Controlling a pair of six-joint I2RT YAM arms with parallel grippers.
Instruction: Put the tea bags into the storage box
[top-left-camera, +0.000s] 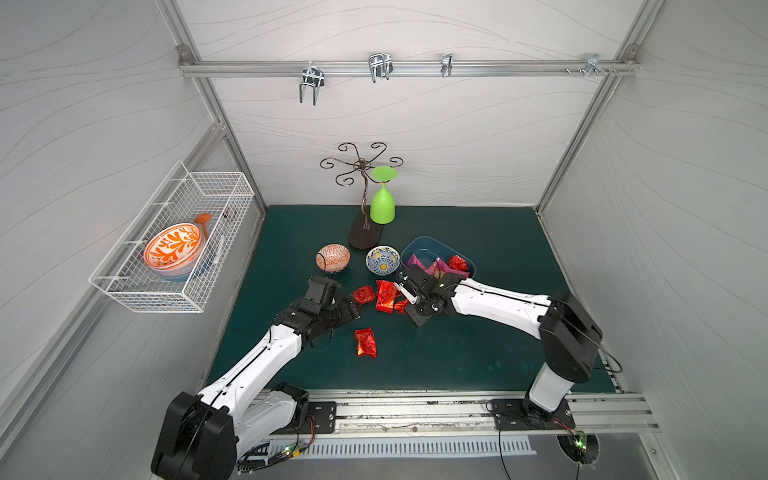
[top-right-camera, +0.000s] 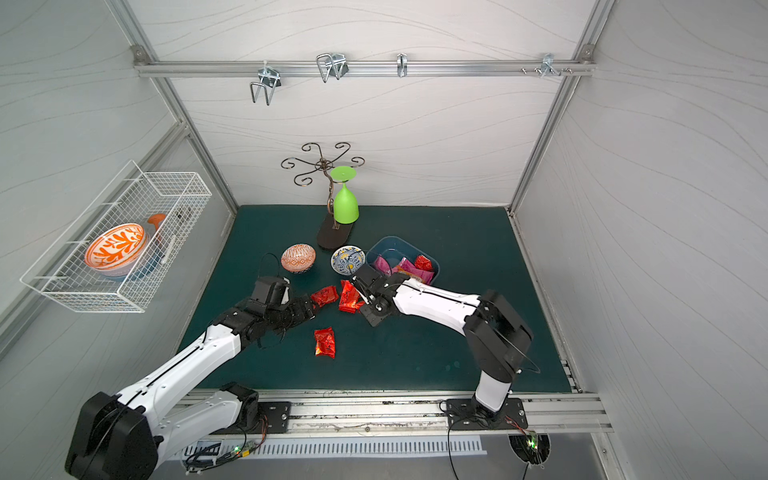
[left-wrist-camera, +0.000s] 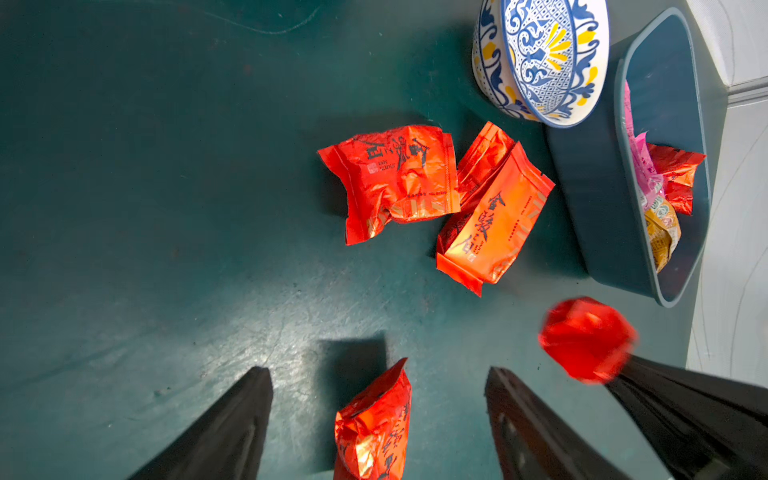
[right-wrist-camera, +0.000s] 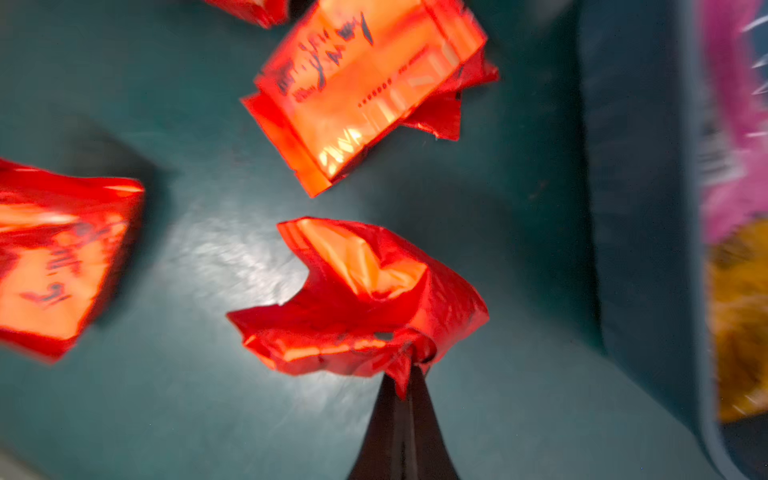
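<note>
My right gripper is shut on one end of a crumpled red tea bag (right-wrist-camera: 384, 300). In the left wrist view that held bag hangs blurred over the table, apart from the other bags. A flat red tea bag (left-wrist-camera: 497, 216) lies partly over another red bag (left-wrist-camera: 485, 160), and a puffy tea bag (left-wrist-camera: 400, 177) touches them on the left. One more red tea bag (left-wrist-camera: 374, 432) lies between the spread fingers of my open left gripper, below them and not gripped. The blue storage box (left-wrist-camera: 592, 216) holds pink, yellow and red packets.
A blue-and-white bowl (top-left-camera: 382, 260) stands against the box's left side, with an orange-patterned bowl (top-left-camera: 333, 257) further left. Behind are a green goblet (top-left-camera: 383, 204) and a metal stand (top-left-camera: 365, 232). The table's front right is clear.
</note>
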